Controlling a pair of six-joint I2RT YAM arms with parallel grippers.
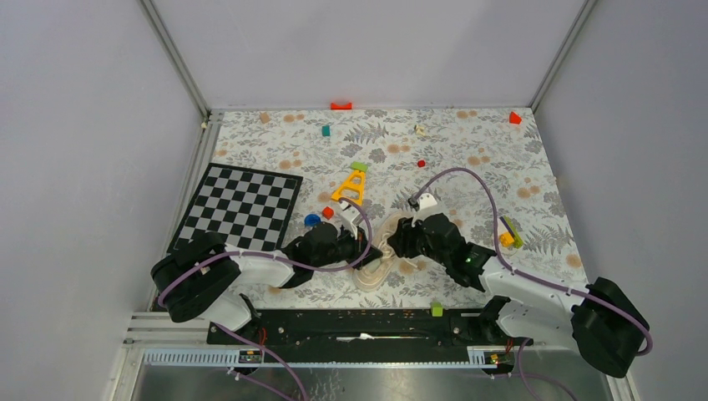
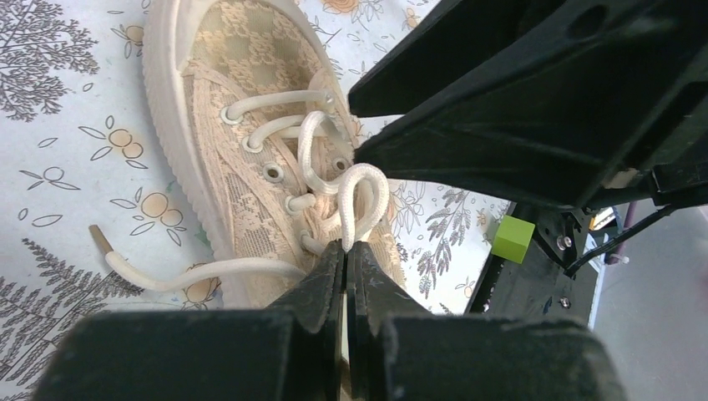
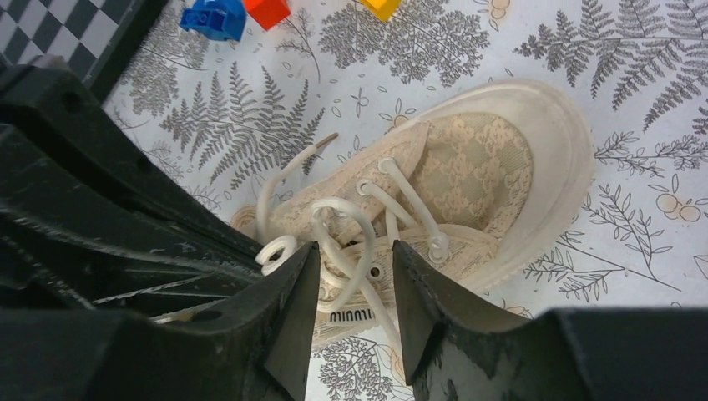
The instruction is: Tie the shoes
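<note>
A pale beige sneaker (image 2: 225, 142) with white laces lies at the table's middle front, both grippers over it. My left gripper is shut on a white lace, whose small loop (image 2: 363, 184) stands up from its fingertips. My right gripper is part open just above the laces, a second lace loop (image 3: 342, 209) showing between and behind its fingertips; whether it touches the lace I cannot tell. A loose lace end (image 2: 167, 276) lies out to the shoe's side.
A chessboard (image 1: 234, 207) lies at the left. A yellow triangle (image 1: 351, 185), red cube (image 1: 328, 212) and blue piece (image 1: 312, 220) lie behind the shoe. A green cube (image 1: 437, 309) sits on the front edge. The back of the table is mostly clear.
</note>
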